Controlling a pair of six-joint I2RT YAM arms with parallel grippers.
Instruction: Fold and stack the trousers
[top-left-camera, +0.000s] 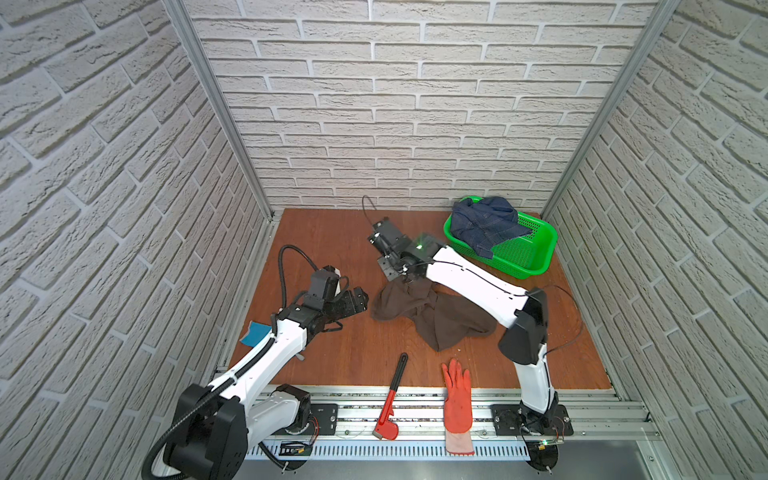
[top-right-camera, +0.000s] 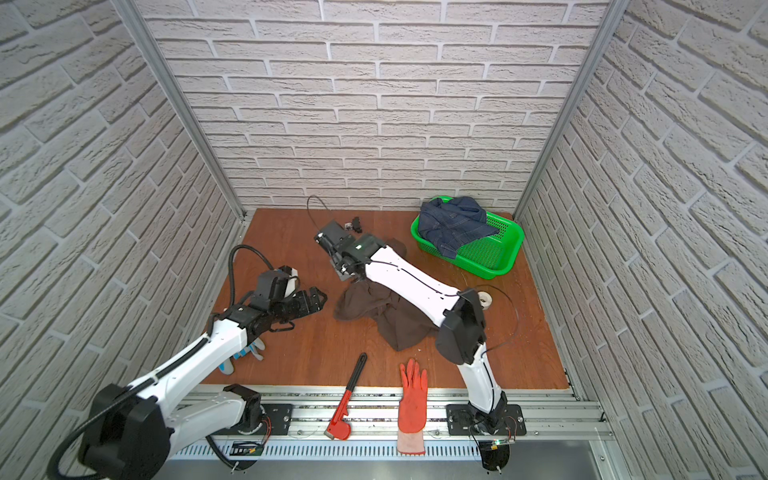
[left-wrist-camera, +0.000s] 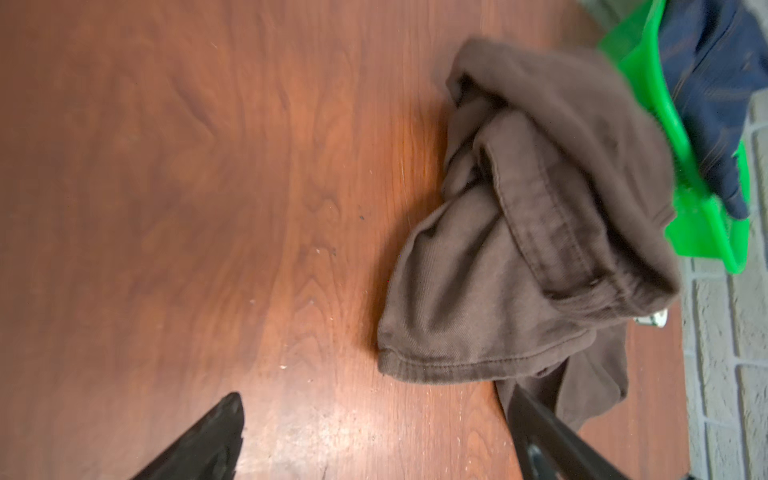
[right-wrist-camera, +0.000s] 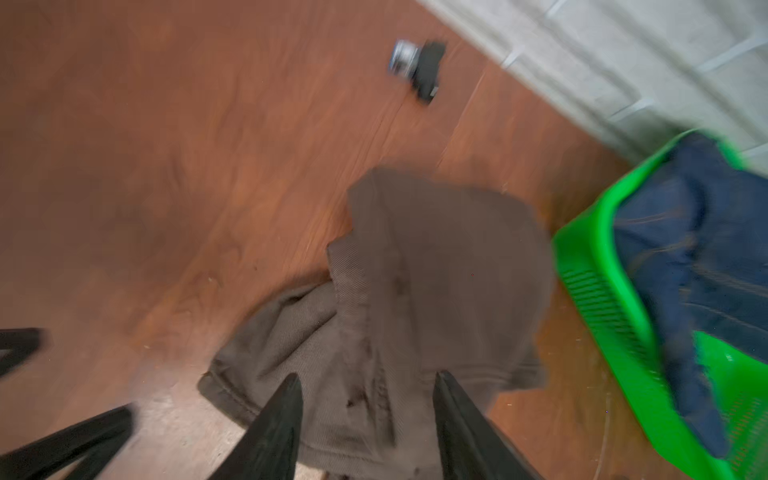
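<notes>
Brown trousers (top-left-camera: 436, 320) lie crumpled on the table, partly covered by my right arm in both top views. The left wrist view shows their hem, a pocket-like seam and a raised fold. Dark blue trousers (top-right-camera: 454, 225) hang over the left side of the green basket (top-right-camera: 500, 254). My left gripper is open left of the brown trousers, touching nothing. My right gripper is over the brown cloth with its fingers apart; cloth shows between and beyond them, and whether they touch it cannot be told.
Near the back wall lies a small dark object (right-wrist-camera: 428, 70). A white roll (top-right-camera: 485, 300) sits right of my right arm. A red wrench (top-left-camera: 392, 396) and an orange glove (top-left-camera: 457, 396) lie at the front. The table's left half is mostly bare.
</notes>
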